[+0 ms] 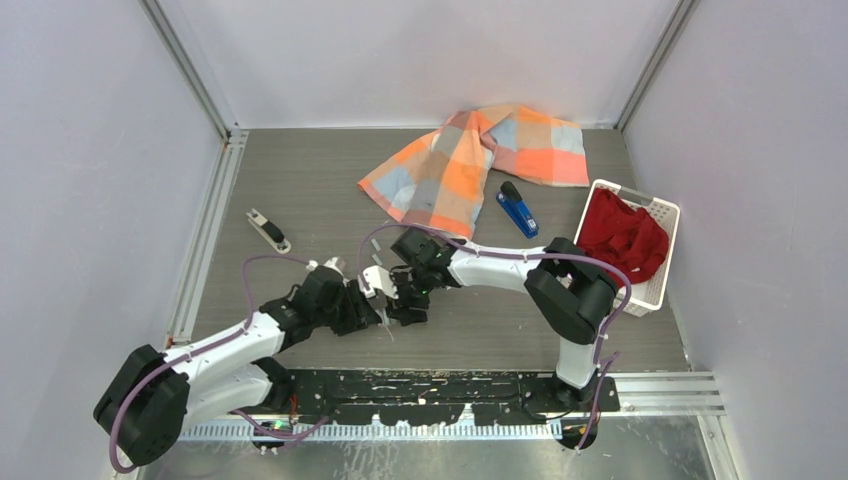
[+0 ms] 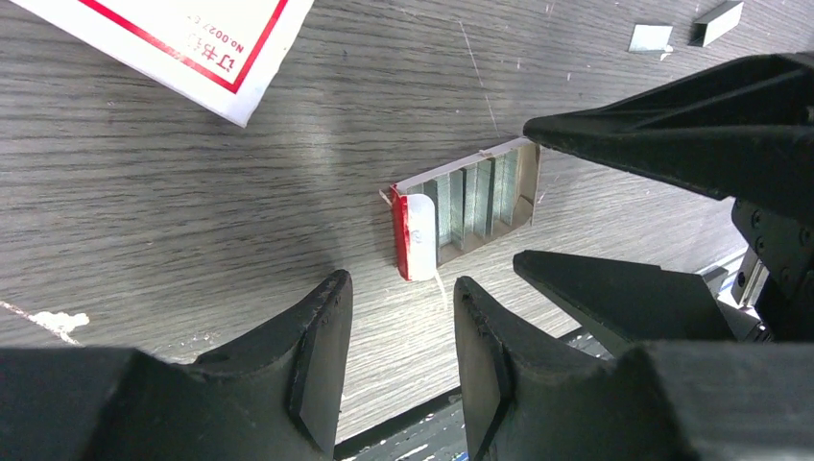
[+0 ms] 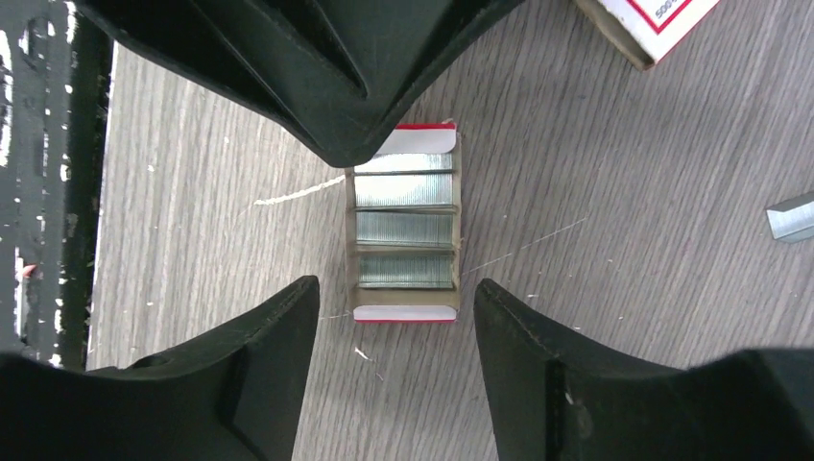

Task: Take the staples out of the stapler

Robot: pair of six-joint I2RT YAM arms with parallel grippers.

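An open box of staples lies on the table with several silver staple strips in it. My left gripper hangs just in front of its red-and-white end, fingers apart and empty. My right gripper is open over the box's other end, fingers on either side, nothing visibly clamped. A blue stapler lies in front of the cloth's right part, and a white-and-black stapler lies at the left.
A printed box and loose staple strips lie near the open box. A checked cloth lies at the back; a white basket with red cloth stands right. The back left is clear.
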